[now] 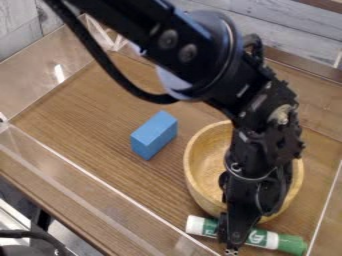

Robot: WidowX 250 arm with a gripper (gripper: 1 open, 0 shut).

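My black gripper [233, 230] reaches down at the lower right, in front of a tan bowl [209, 148], hiding much of it. Its fingertips are on a green and white cylinder [275, 241], like a marker or tube, lying in front of the bowl; the gripper appears shut on it, though the fingertips are partly hard to make out.
A blue block [154, 135] stands left of the bowl on the wooden surface [80, 120]. The left part of the surface is clear. A clear plastic wall runs along the near left edge, and pale walls edge the back.
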